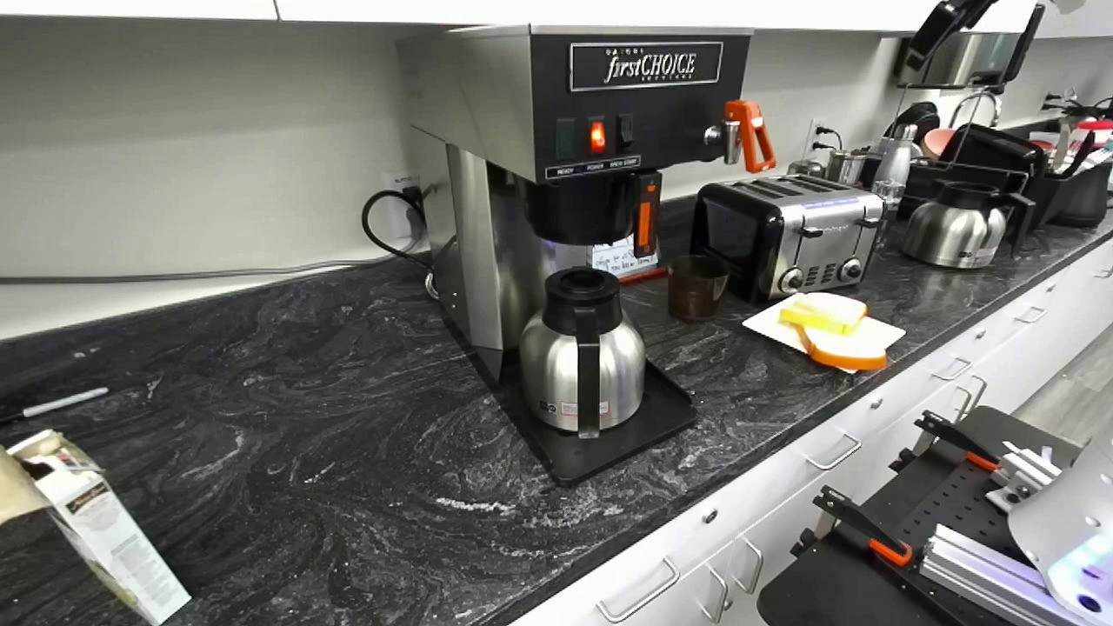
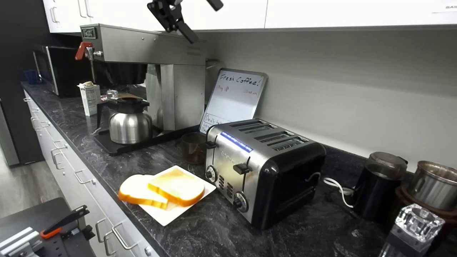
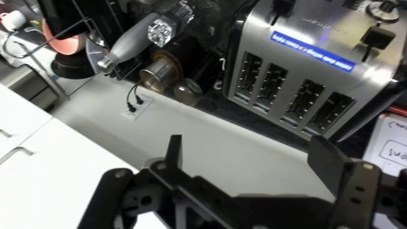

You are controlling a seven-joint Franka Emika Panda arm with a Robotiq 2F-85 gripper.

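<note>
High over the counter my gripper stands open, its dark fingers [image 3: 174,150] wide apart with nothing between them. In the second exterior view, part of the gripper shows near the white upper cabinets, above the counter. Below it on the counter is a silver and black four-slot toaster [image 2: 265,162]; its slots look empty in the wrist view. Two slices of bread [image 2: 176,185] lie overlapping on a square white plate [image 2: 161,217] in front of the toaster. A steel carafe [image 1: 584,365] with a black lid sits under the coffee maker [image 1: 626,115].
A brown cup [image 1: 696,287] stands between coffee maker and toaster, near a small whiteboard [image 2: 233,96]. A second steel carafe [image 1: 955,229], a bottle [image 3: 133,42] and jars crowd the toaster's other side. The upper cabinets [image 3: 49,164] are close to the gripper. Counter left of the coffee maker is largely clear.
</note>
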